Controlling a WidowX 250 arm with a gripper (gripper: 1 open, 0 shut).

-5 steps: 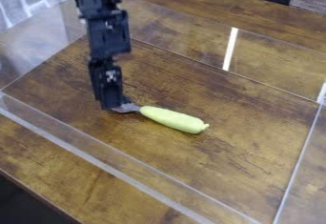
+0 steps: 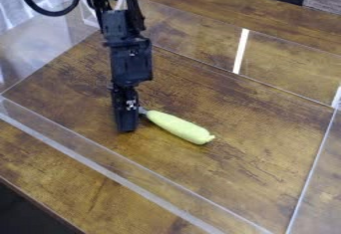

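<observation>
My gripper reaches down from the top left to the wooden floor of the work area, its tip low over the boards beside a pale yellow-green elongated object, which looks like a toy corn cob or similar vegetable. The object lies on its side, angled toward the lower right, its narrow upper-left end close against my fingers. Whether they touch it cannot be made out. The dark fingers look shut, and nothing clearly shows held between them.
Clear plastic walls border the wooden area. The floor right of and behind the object is free. A dark strip lies at the back top right.
My gripper was blurred in motion a second ago and is now still, low by the object's end. The object has shifted and turned slightly.
</observation>
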